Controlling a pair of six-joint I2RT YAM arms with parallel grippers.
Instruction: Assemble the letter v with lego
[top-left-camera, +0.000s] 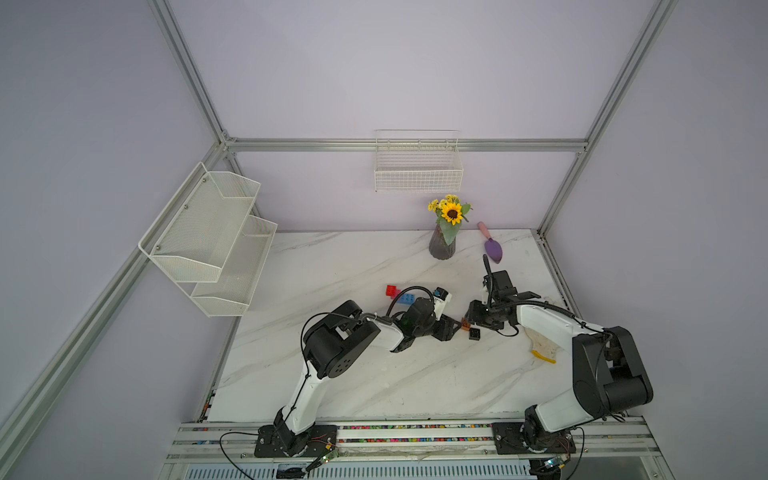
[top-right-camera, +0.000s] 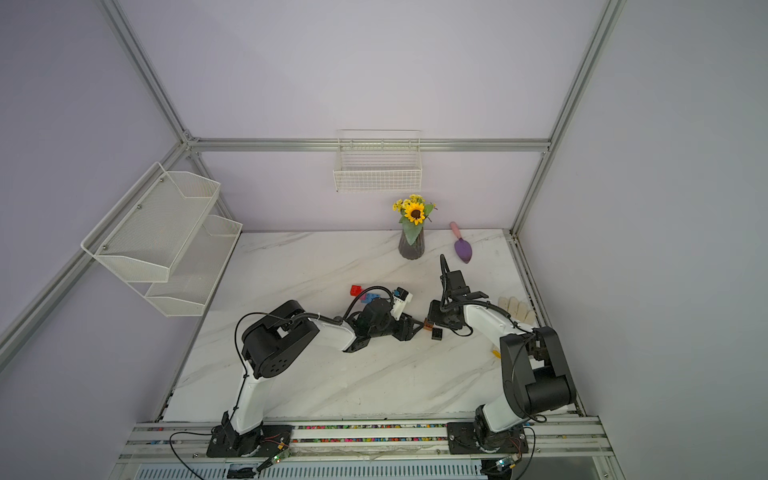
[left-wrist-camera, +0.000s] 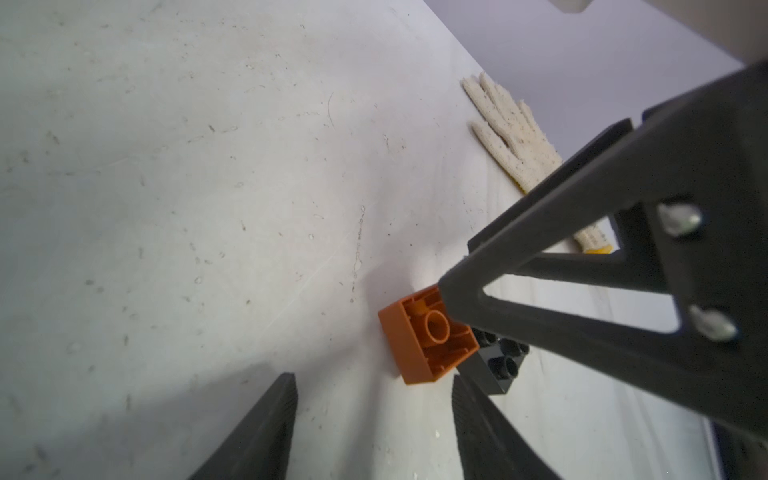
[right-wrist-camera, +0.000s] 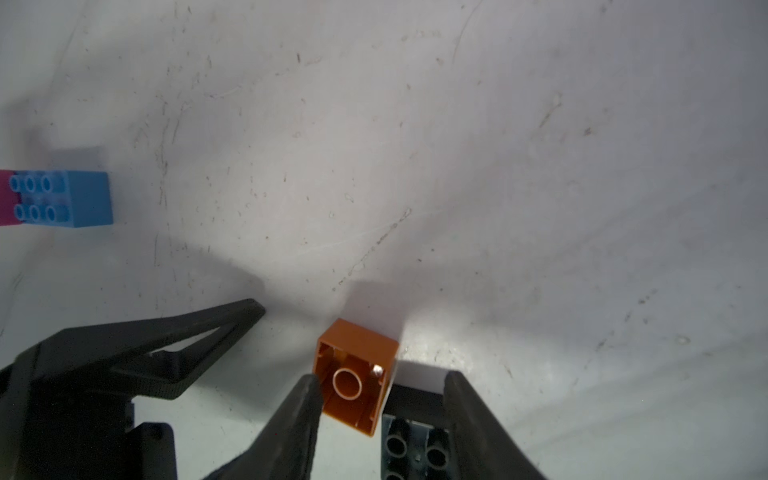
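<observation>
An orange brick (left-wrist-camera: 406, 340) rests upside down, its hollow underside showing. Beside it lies a black brick with studs up; in the right wrist view the orange brick (right-wrist-camera: 360, 340) covers part of the black brick's side (right-wrist-camera: 416, 404). My left gripper is part open just short of the orange brick, nothing between its fingers. My right gripper stands open above both bricks. From the left, the left gripper's finger (right-wrist-camera: 200, 336) reaches toward the orange one. A blue brick (right-wrist-camera: 88, 197) adjoins a pink brick (right-wrist-camera: 6, 197) farther off, with a red one beyond it.
A sunflower vase (top-left-camera: 442, 242) and a purple trowel (top-left-camera: 492, 249) stand at the back. A work glove (left-wrist-camera: 512, 132) lies at the right. The front and left of the table (top-left-camera: 288, 264) are bare. Both grippers are close together over the bricks.
</observation>
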